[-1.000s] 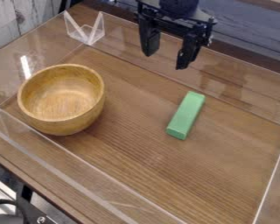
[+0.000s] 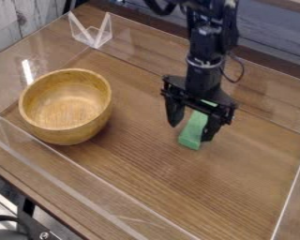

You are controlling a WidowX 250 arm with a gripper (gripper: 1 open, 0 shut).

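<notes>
My black gripper point(image 2: 193, 114) is low over the middle right of the table, its open fingers on either side of a green oblong object point(image 2: 195, 140) lying there. The far part of that object is partly hidden by the gripper. A wide yellow bowl point(image 2: 65, 103) sits on the wooden table point(image 2: 140, 187) to the left, apart from the gripper.
A clear wire or plastic item point(image 2: 90, 28) stands at the back left. The front and right of the table are clear. A dark cable shows at the lower left edge.
My gripper has come down and toward the front from the back of the table, and is now at the green object, which lies where it was.
</notes>
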